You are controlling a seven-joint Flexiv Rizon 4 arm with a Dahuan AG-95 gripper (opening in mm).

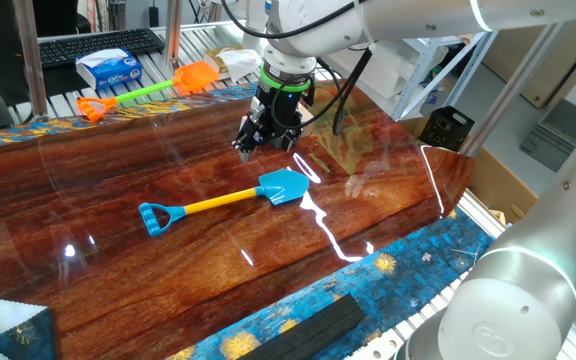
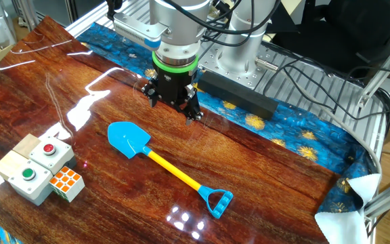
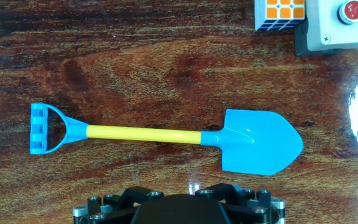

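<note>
A toy shovel with a blue blade, yellow shaft and blue D-shaped handle lies flat on the glossy brown wooden table (image 2: 263, 196). The wrist view has the whole shovel (image 3: 145, 134) running sideways, blade to the right and handle to the left. My gripper (image 2: 175, 111) hangs above the tabletop, apart from the shovel, on the robot-base side of it in exterior view 2. Its two black fingers are spread wide, and nothing shows between them. Along the bottom of the wrist view the gripper sits below the shaft.
A Rubik's cube (image 2: 67, 183) stands beside grey button boxes, one with a red button (image 2: 49, 149), one with a green button (image 2: 28, 174). An orange-and-green toy shovel (image 1: 146, 92) and a tissue pack (image 1: 108, 68) lie past the table's far edge. Bare wood surrounds the blue shovel.
</note>
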